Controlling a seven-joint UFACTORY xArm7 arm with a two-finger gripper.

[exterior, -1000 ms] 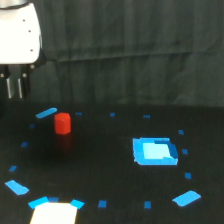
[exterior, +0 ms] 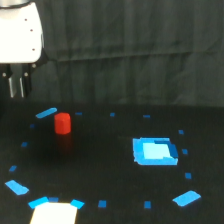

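Note:
My white gripper [exterior: 16,85] hangs at the upper left, above the dark table, with two thin dark fingers pointing down and a visible space between them, so it looks open and empty. A red block [exterior: 62,123] stands on the table to the right of the gripper and lower in the view. At the right lies a white square [exterior: 156,151] outlined with blue tape.
Small blue tape marks [exterior: 186,198] are scattered over the black table [exterior: 110,180]. A pale object [exterior: 54,214] is cut off at the bottom left edge. A dark curtain [exterior: 135,55] hangs behind. The middle of the table is clear.

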